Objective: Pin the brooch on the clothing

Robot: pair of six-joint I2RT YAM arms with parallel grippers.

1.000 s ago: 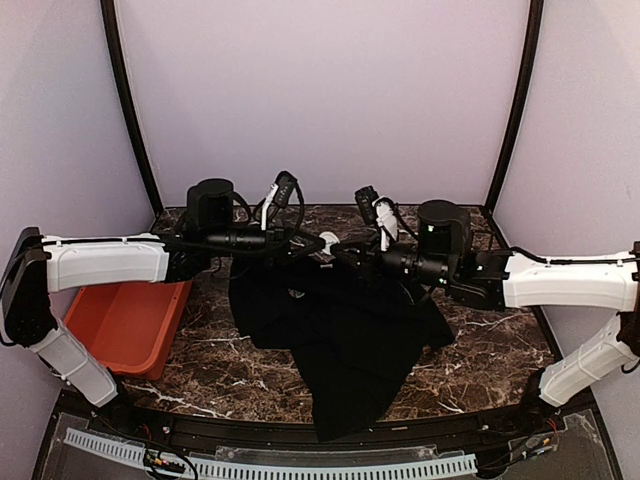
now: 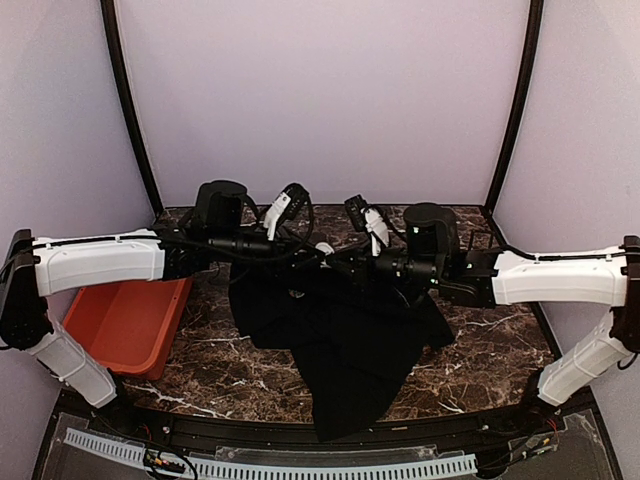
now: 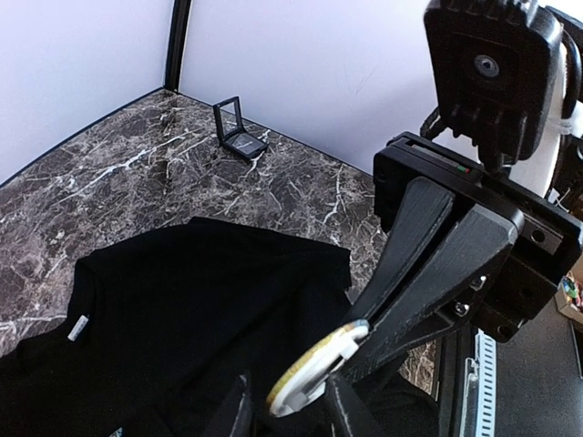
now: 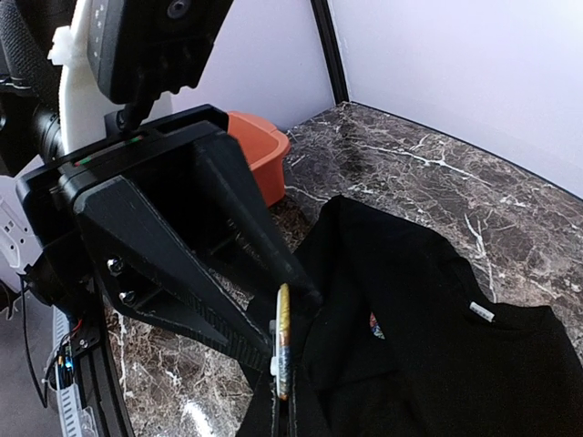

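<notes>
The round brooch (image 3: 314, 371), with a pale back and gold edge, is held up above the black clothing (image 3: 209, 309). My right gripper is shut on its thin edge. My left gripper reaches in from the other side, its fingers parted with the brooch's far end between them. From the right wrist view, one left finger (image 4: 219, 314) lies close to the brooch's back; whether it touches cannot be told. In the top view, the brooch (image 2: 324, 248) is a small white spot where both grippers meet.
An orange bin (image 2: 125, 325) stands at the left. The clothing lies spread on the marble table, its white label (image 4: 481, 311) at the collar. A small open black case (image 3: 239, 132) sits farther back. Bare table surrounds the clothing.
Both grippers have shifted slightly. The left has come a little to the right and tilted, the right a little to the left; less of the brooch shows between them.
</notes>
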